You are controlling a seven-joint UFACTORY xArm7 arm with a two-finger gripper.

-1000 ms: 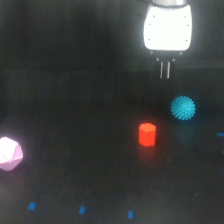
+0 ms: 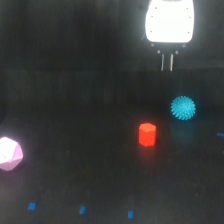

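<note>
My gripper (image 2: 167,69) hangs near the top right of the camera view, below a bright white hand. Its two thin fingers stand apart with only dark background between them. Lower in the view and a little to the right is a spiky cyan ball (image 2: 183,108). Left of that ball sits a small red-orange block (image 2: 147,134) with a faint reflection under it. At the far left edge lies a pink, faceted ball (image 2: 9,153). None of the three touches the gripper.
Small blue marks (image 2: 82,210) lie along the front of the dark, glossy surface, with another blue mark (image 2: 220,134) at the right edge. Wide bare floor separates the pink ball from the red-orange block.
The gripper has shifted up in the view and slightly to the right. Its fingers look a little farther apart. The balls and the block have stayed in place.
</note>
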